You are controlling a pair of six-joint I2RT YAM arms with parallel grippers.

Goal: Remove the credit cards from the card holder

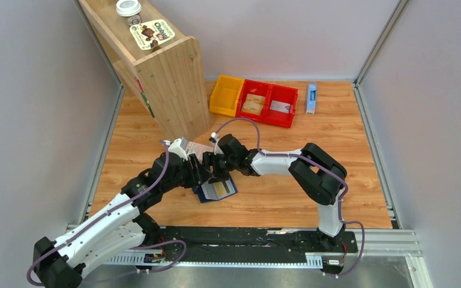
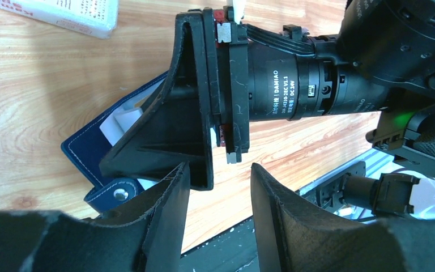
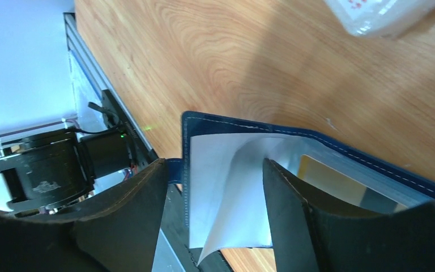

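The dark blue card holder (image 1: 230, 192) lies open on the table below both grippers. In the right wrist view it shows a white flap (image 3: 215, 187) and a tan card (image 3: 328, 178) under clear plastic. My right gripper is part open over the holder, fingers either side of the white flap; whether it touches is unclear. My left gripper is part open beside and above it, with nothing visible between its fingertips; the right gripper blocks much of the holder in the left wrist view.
A pale pack (image 2: 62, 14) lies behind the holder. The wooden cabinet (image 1: 171, 90) stands at back left, yellow (image 1: 225, 96) and red bins (image 1: 282, 120) at the back, a blue box (image 1: 311, 99) to their right. The right side of the table is clear.
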